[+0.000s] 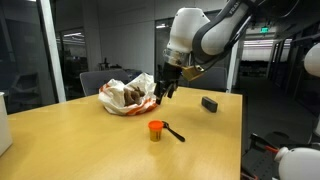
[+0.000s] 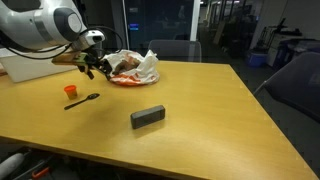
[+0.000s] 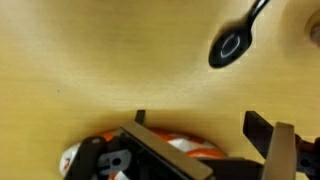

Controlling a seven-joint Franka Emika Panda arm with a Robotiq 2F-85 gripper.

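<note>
My gripper (image 1: 167, 86) hangs open above the table, with nothing between its fingers. In the wrist view the open gripper has bare wood between its fingertips. A black spoon (image 3: 233, 44) lies beyond the fingers, its bowl pointing toward the gripper. In exterior view 2 the spoon (image 2: 82, 100) rests near an orange cup (image 2: 70, 91), the two apart. That cup (image 1: 156, 130) stands upright. Behind the gripper lies a crumpled white and orange bag or cloth (image 1: 128, 95); part of it (image 3: 190, 142) shows under the gripper at the wrist view's bottom edge.
A dark grey block (image 2: 148, 117) lies alone on the table (image 2: 200, 138). Chairs (image 2: 175, 50) stand past the far edge. A white box-like thing (image 1: 4, 125) is at the left edge of exterior view 1. Much of the table is bare.
</note>
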